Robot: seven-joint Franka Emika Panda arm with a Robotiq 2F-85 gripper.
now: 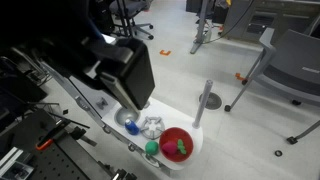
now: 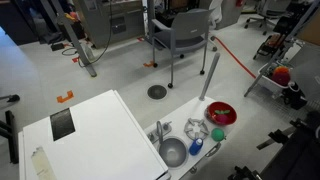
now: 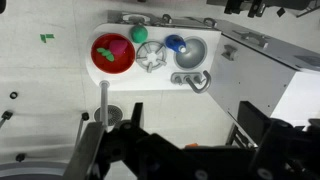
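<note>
My gripper is open, its dark fingers spread wide at the lower edge of the wrist view, with nothing visible between them. Beyond them lies a white toy kitchen top. A red bowl (image 3: 113, 64) on it holds a pink item (image 3: 118, 47) and a green item (image 3: 104, 52). Near the bowl is a round green thing (image 3: 139, 33). A blue object (image 3: 176, 43) rests at the edge of the metal sink (image 3: 193, 50). Between bowl and sink sits a grey burner ring (image 3: 151, 56). The dark arm (image 1: 95, 65) looms large in exterior view 1; its fingertips are unclear there.
A pale post (image 1: 203, 102) rises from the kitchen top's edge near the bowl. The faucet (image 3: 190, 80) stands beside the sink. A white table (image 2: 95, 140) adjoins the kitchen in exterior view 2, and a grey chair (image 2: 182, 40) stands behind. Open floor lies between.
</note>
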